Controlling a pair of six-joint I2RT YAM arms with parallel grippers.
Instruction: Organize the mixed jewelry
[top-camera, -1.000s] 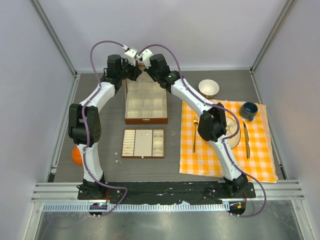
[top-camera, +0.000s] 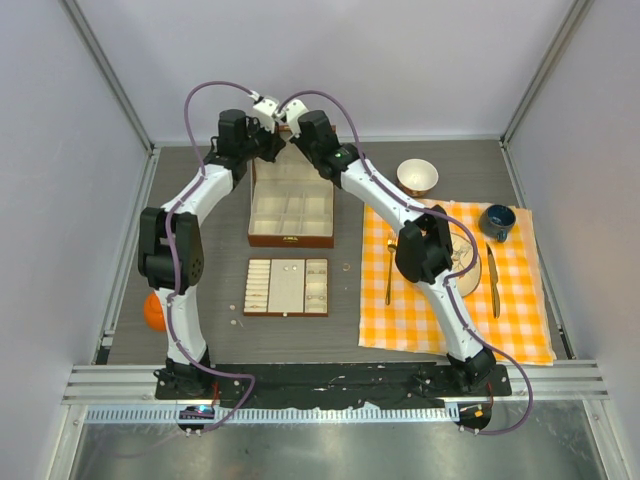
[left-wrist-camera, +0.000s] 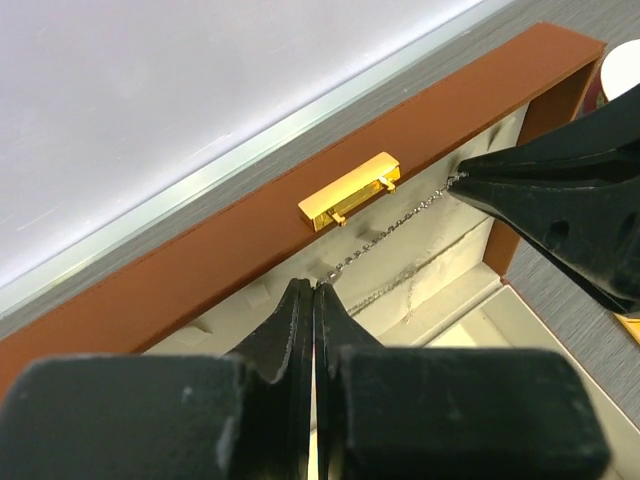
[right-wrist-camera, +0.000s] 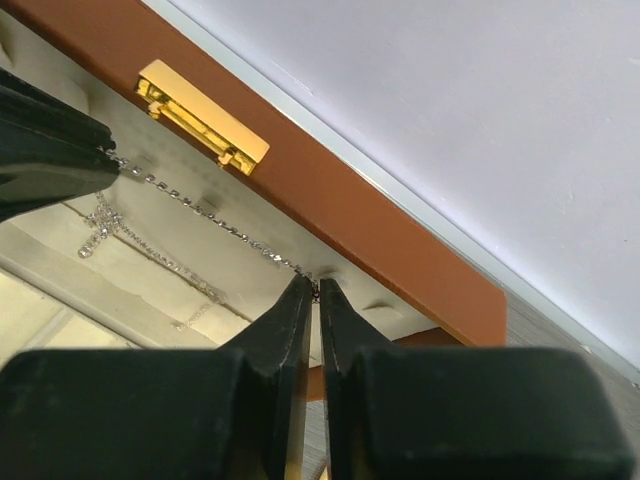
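Note:
A jewelry box (top-camera: 291, 241) with a raised lid stands at the back of the table. Inside the lid (left-wrist-camera: 250, 236) a silver chain (left-wrist-camera: 391, 227) is stretched between my grippers. My left gripper is shut at the chain's lower end in its wrist view. My right gripper is at the other end with its fingertips, which are part open. Below the stretched chain, in the right wrist view, a lower strand of the same chain, with a cross pendant (right-wrist-camera: 103, 222), hangs against the lid's lining.
A smaller compartment tray (top-camera: 286, 285) lies in front of the box. On the right are an orange checked cloth (top-camera: 380, 330), a white bowl (top-camera: 417, 175) and a dark mug (top-camera: 497, 222). An orange object (top-camera: 154, 311) lies at the left.

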